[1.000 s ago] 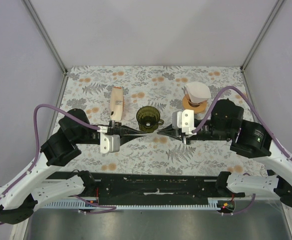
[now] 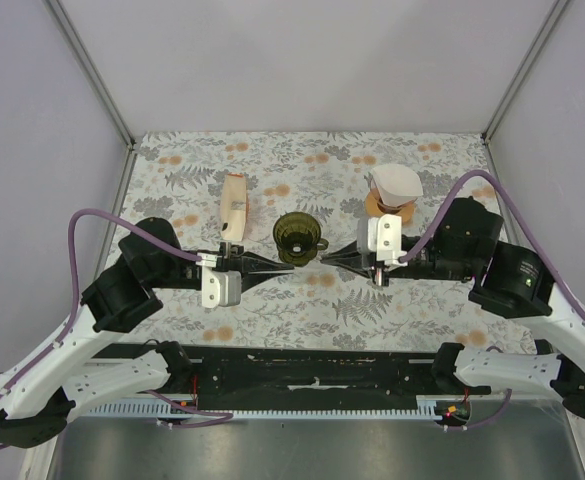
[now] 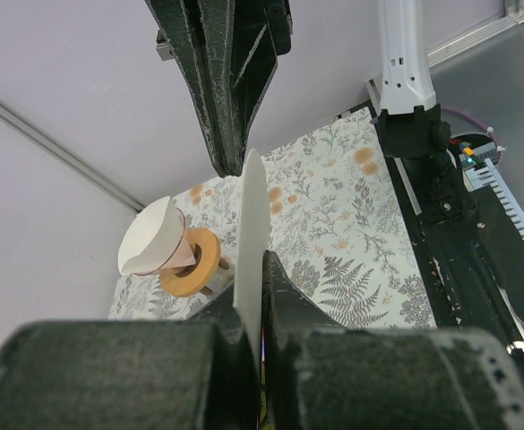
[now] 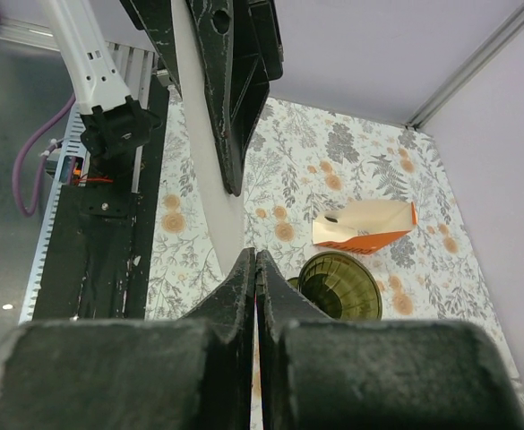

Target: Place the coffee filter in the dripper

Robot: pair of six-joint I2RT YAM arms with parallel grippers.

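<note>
My left gripper (image 2: 288, 269) is shut on a thin white paper filter (image 3: 253, 206), which rises upright from its fingertips in the left wrist view and shows as a pale strip (image 4: 210, 179) in the right wrist view. My right gripper (image 2: 327, 260) is shut with nothing between its fingers, a little right of the filter and apart from it. The olive-green dripper (image 2: 292, 230) stands on the table behind and between both grippers.
An opened paper packet (image 2: 234, 205) with orange edging lies left of the dripper. A cream holder on an orange-brown ring (image 2: 392, 195) stands back right. Walls bound the table at the back and sides.
My right gripper has drawn back slightly to the right, away from the filter and the left gripper. The left arm is almost still.
</note>
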